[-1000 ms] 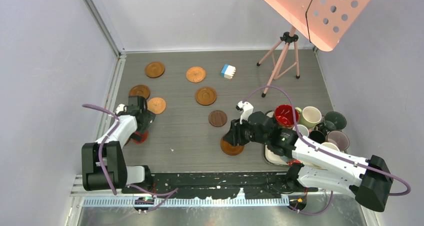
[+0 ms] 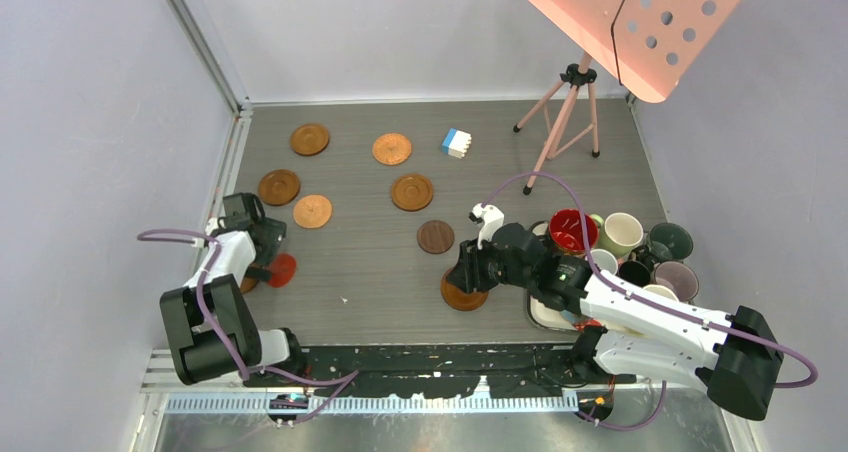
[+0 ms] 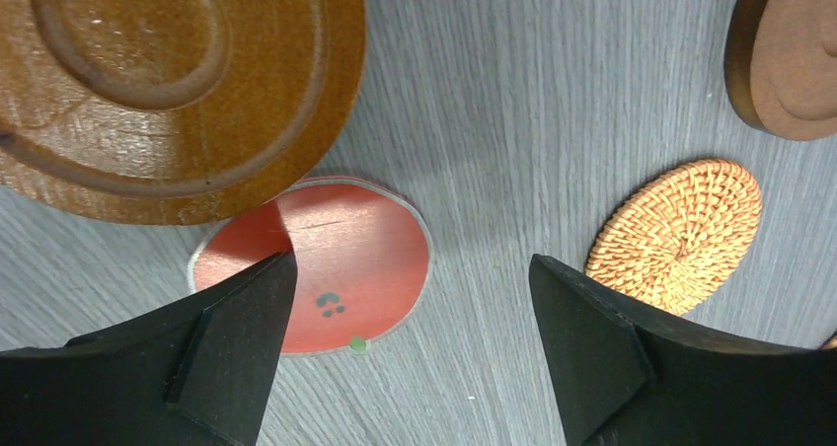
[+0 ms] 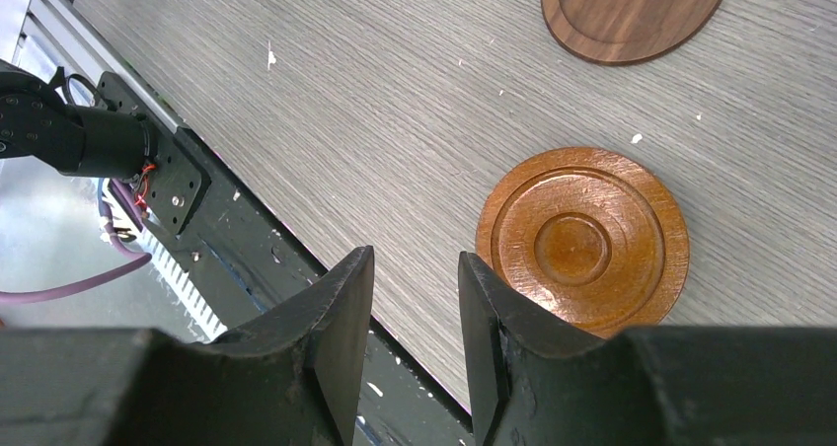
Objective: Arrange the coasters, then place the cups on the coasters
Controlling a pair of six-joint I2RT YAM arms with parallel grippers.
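Observation:
Several cups, among them a red cup point(image 2: 568, 229) and a cream-green mug point(image 2: 622, 230), crowd a tray at the right. Coasters are spread over the table: wooden ones point(image 2: 411, 191), woven ones point(image 3: 673, 237), a red one point(image 3: 365, 259). My left gripper is open, empty, low over the red coaster and beside a brown one point(image 3: 168, 101) at the table's left. My right gripper is part open with nothing between its fingers, above a wooden coaster point(image 4: 582, 239) near the front edge.
A blue-and-white block point(image 2: 456, 142) lies at the back. A pink tripod stand point(image 2: 565, 122) rises at the back right. The middle of the table has free room between coasters. Walls bound the sides and back.
My left gripper and arm have shifted left over the last second, uncovering more of the red coaster in the top view. The right arm is almost unmoved.

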